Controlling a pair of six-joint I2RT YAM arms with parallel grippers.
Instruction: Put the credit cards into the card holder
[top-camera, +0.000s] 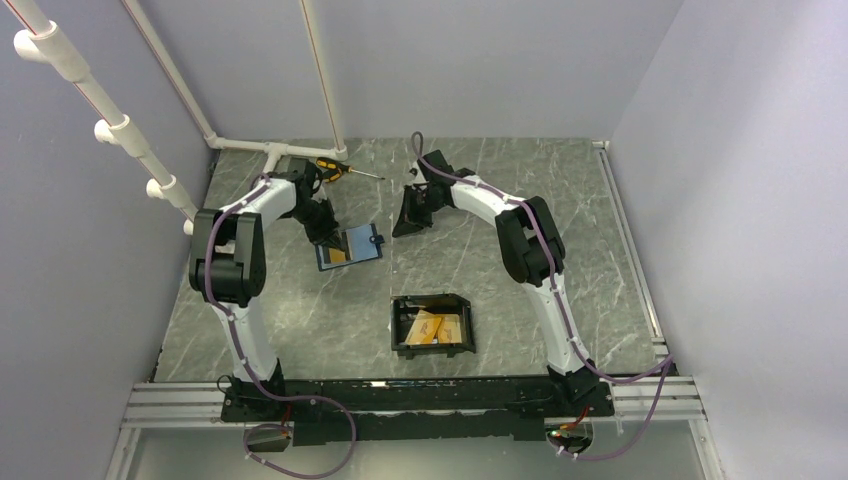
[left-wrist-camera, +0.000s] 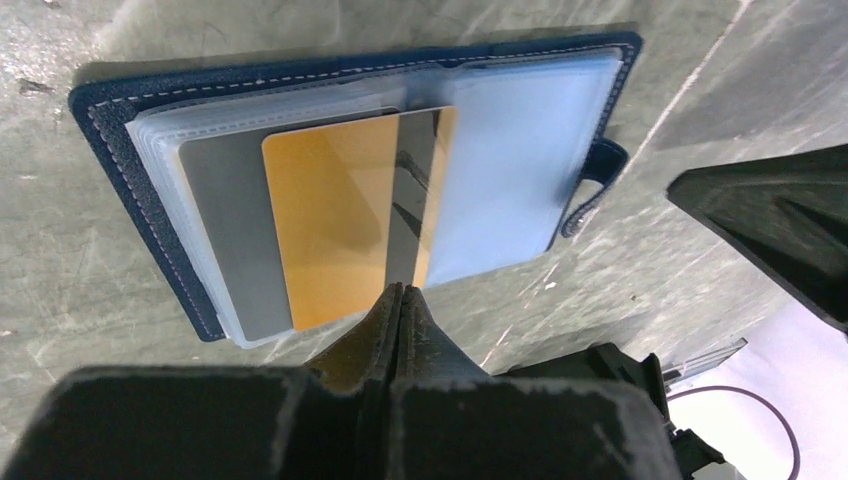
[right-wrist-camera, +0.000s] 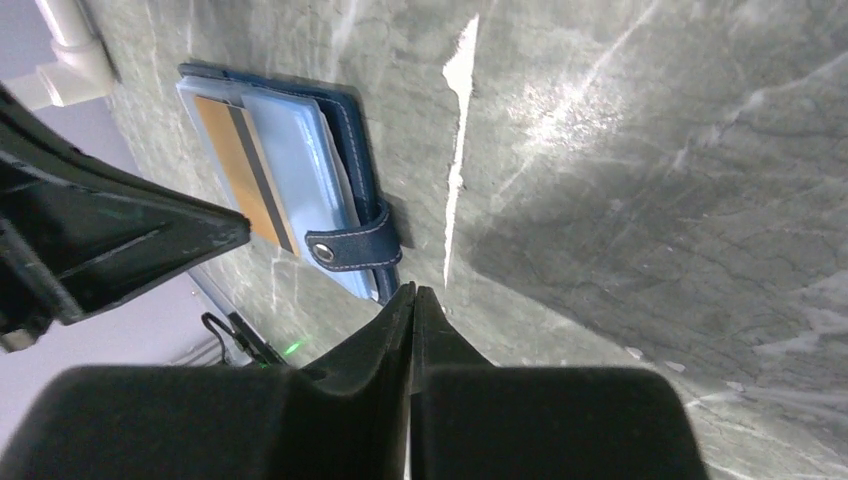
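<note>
The dark-blue card holder (left-wrist-camera: 510, 200) lies unfolded on the table, its clear pages showing. On its left page rests a gold card (left-wrist-camera: 330, 220) with a dark stripe. A grey card (left-wrist-camera: 225, 200) shows beneath that one, apparently in a sleeve. My left gripper is shut with nothing between its fingers, its tips at the gold card's near edge and the card outside them. Off the snap-strap end, my right gripper is shut and empty over bare table. In the top view the left gripper partly hides the holder's left page.
A black basket (top-camera: 398, 330) with yellowish cards (top-camera: 424, 328) inside stands at the table's front. Behind the left arm lies a screwdriver (top-camera: 365, 174). The right half of the table (top-camera: 590, 230) is clear apart from the right arm.
</note>
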